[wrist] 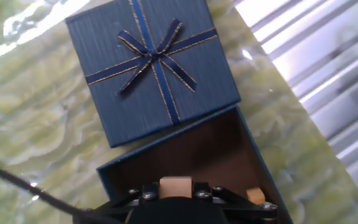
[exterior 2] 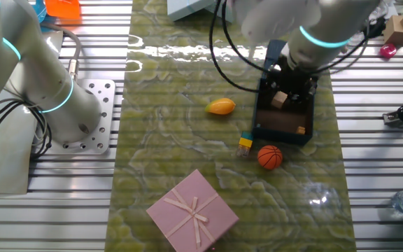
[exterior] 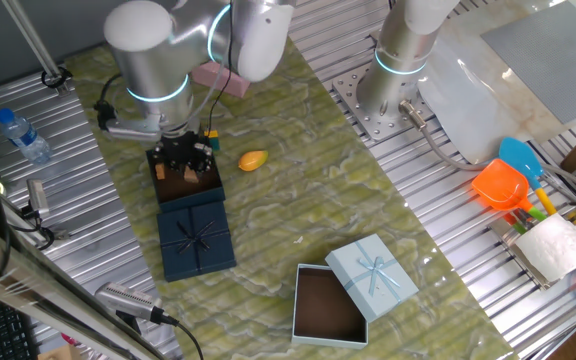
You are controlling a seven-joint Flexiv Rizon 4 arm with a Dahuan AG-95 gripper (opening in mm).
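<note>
My gripper is shut on a small pale wooden block (wrist: 176, 186), with its fingers pressed against both sides. In the second exterior view the same block (exterior 2: 279, 99) shows at the fingertips, over the open dark blue box (exterior 2: 283, 131). A second, orange-tan block (wrist: 255, 196) lies inside this box near one wall. The dark blue lid (wrist: 154, 62) with its ribbon bow lies beside the box on the green mat. In the first exterior view the arm partly covers the box (exterior: 218, 188).
A yellow-orange fruit (exterior 2: 221, 106), a basketball-patterned ball (exterior 2: 269, 157) and a small coloured block stack (exterior 2: 245, 144) lie near the box. A pink gift box (exterior 2: 192, 210) and an open light blue box (exterior: 330, 306) with its lid (exterior: 373, 277) stand farther off. Mid-mat is clear.
</note>
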